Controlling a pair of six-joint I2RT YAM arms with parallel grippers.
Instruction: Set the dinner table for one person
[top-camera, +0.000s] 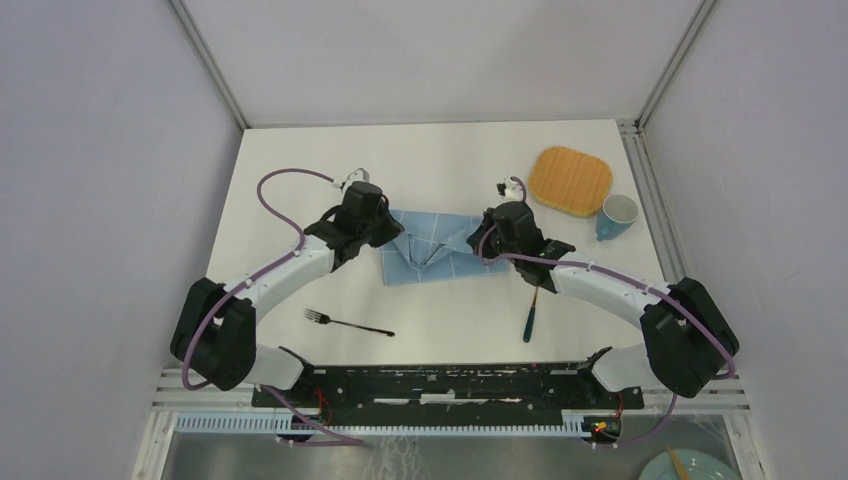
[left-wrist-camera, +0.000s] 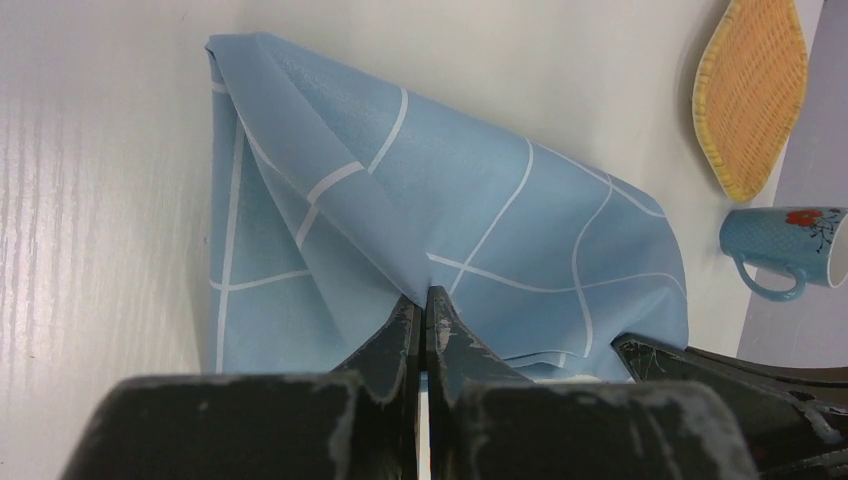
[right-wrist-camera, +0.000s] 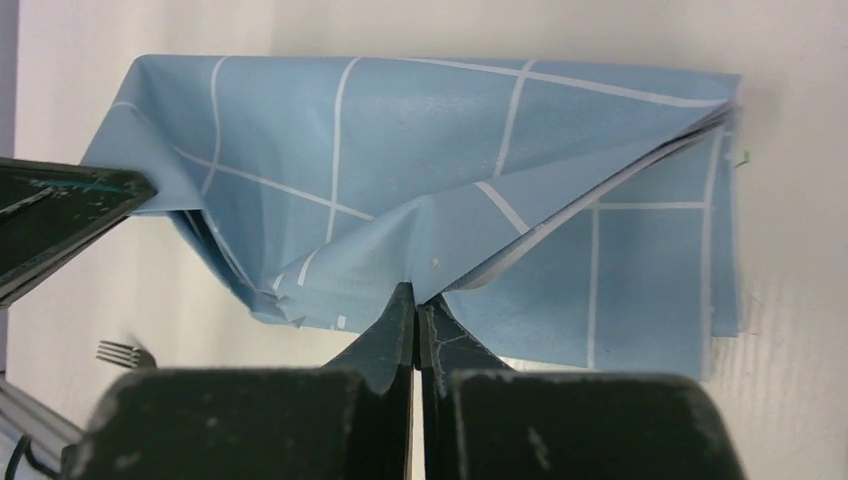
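Note:
A blue cloth with white grid lines (top-camera: 443, 262) lies folded and partly lifted in the middle of the table. On its left side my left gripper is shut, pinching a raised fold. My right gripper is likewise shut on the cloth, gathering a fold at its right side. A dark-handled fork (top-camera: 350, 325) lies front left of the cloth. The knife (top-camera: 531, 318), its handle dark, points away from the front edge, its upper end under the right arm. At the back right are a woven tray (top-camera: 570, 180) and a blue flowered mug (left-wrist-camera: 776, 240).
The mug stands close to the right wall (top-camera: 760, 200). A greenish plate (top-camera: 690, 466) shows below the front rail at bottom right. Bare table (top-camera: 310, 150) stretches across the back and left.

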